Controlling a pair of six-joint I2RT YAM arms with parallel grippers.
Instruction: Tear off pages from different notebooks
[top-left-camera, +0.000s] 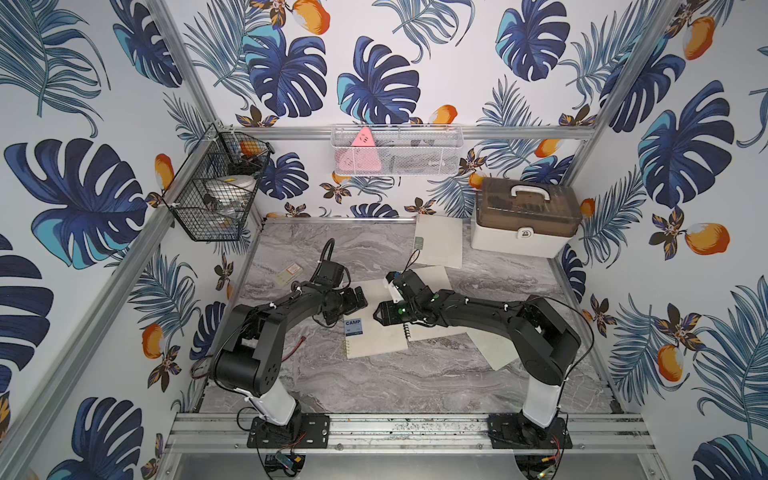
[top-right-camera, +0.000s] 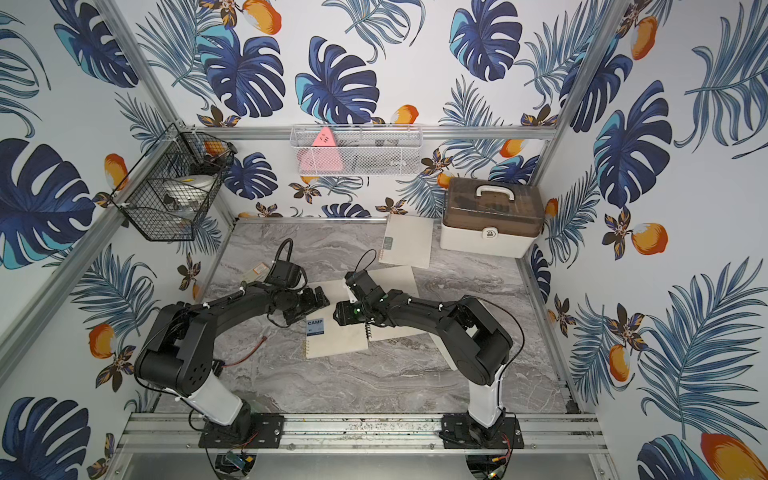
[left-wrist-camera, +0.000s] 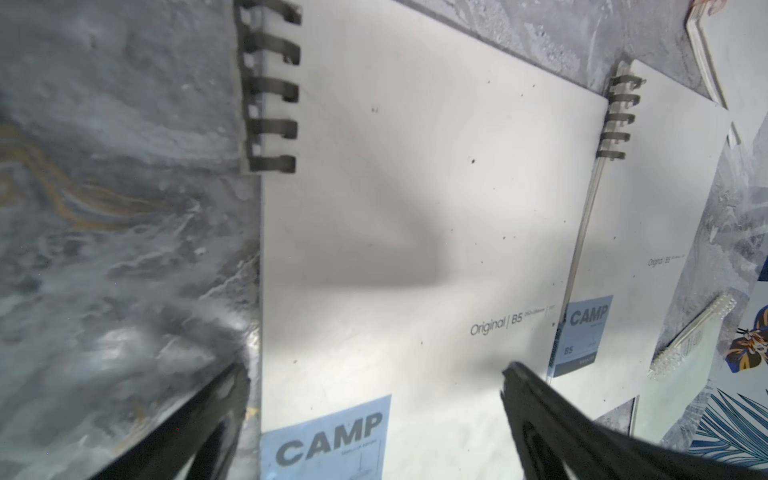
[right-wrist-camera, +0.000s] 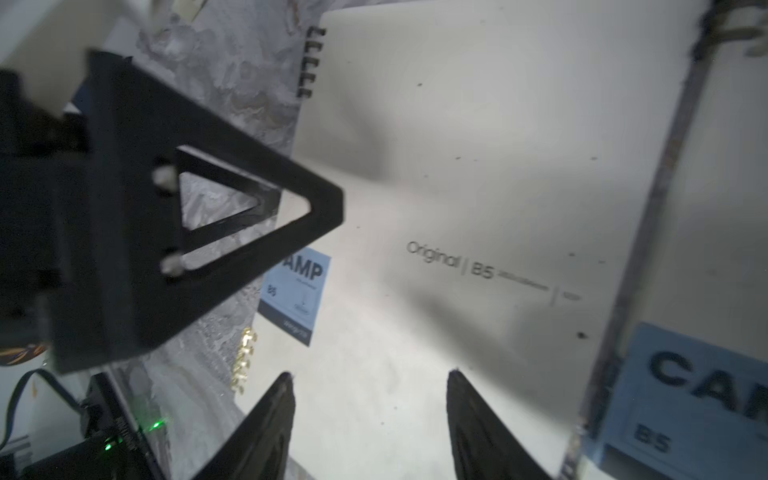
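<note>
A white spiral CAMP notebook (top-left-camera: 372, 340) lies mid-table, filling much of the left wrist view (left-wrist-camera: 400, 224). A second CAMP notebook (left-wrist-camera: 640, 184) lies alongside on its right. My left gripper hangs over the first notebook's left part, fingers apart with nothing between them. My right gripper is over the same notebook, farther right, its fingers spread over bare cover. In the right wrist view the black frame of the left gripper shows at upper left.
A third notebook (top-left-camera: 440, 236) lies at the back, and a pale pad (top-left-camera: 492, 352) at right. A brown-lidded box (top-left-camera: 520, 232) occupies the back right. A wire basket hangs at left, a mesh rack on the back wall. The front of the table is fairly clear.
</note>
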